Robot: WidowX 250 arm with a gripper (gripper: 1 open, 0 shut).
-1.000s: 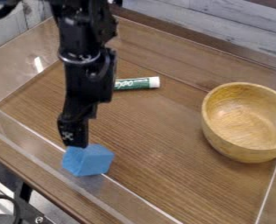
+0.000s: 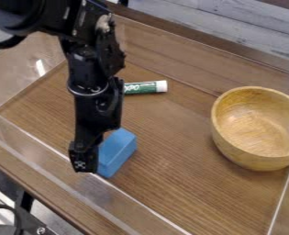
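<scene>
My gripper (image 2: 90, 147) hangs low over the table in the camera view, open, its dark fingers at the left side of a blue block (image 2: 119, 151). The block lies on the wooden table, partly behind the gripper. Whether a finger touches it, I cannot tell.
A yellow bowl (image 2: 254, 128) sits on the right. A white marker with green (image 2: 146, 87) lies behind the arm. The table (image 2: 195, 197) is clear at the front right and at the back.
The blue block has moved back and to the right from the front, and now stands at a different angle. The gripper has come lower beside it.
</scene>
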